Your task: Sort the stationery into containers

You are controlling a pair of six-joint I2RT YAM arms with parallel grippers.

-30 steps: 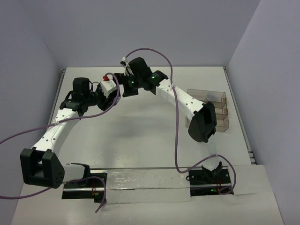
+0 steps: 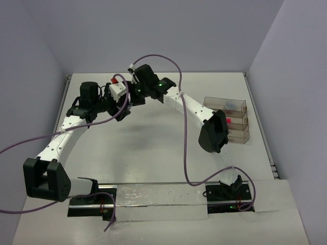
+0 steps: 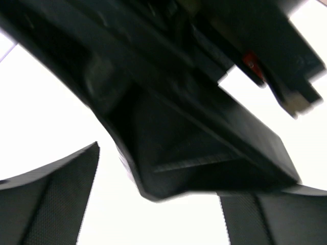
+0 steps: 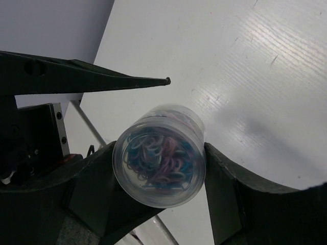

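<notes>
A clear round tub [image 4: 159,166] filled with coloured clips is in the right wrist view. My right gripper is shut on its sides. In the top view the tub [image 2: 129,106] shows only as a pale edge between the two hands. My left gripper stands open, its fingers wide apart, with the black body of the right gripper filling much of that view. One left finger [image 4: 127,81] points past the tub, apart from it. A clear organizer [image 2: 247,133] with compartments stands at the table's right side.
A pale round item [image 2: 230,105] lies in the organizer's back compartment and a pink item [image 2: 228,120] in the middle one. The two hands are close together at the back left. The middle of the table [image 2: 153,148] is bare.
The right arm has shifted left towards the left hand, uncovering the pink item in the organizer. The left gripper has opened, its finger now spread lower in the top view.
</notes>
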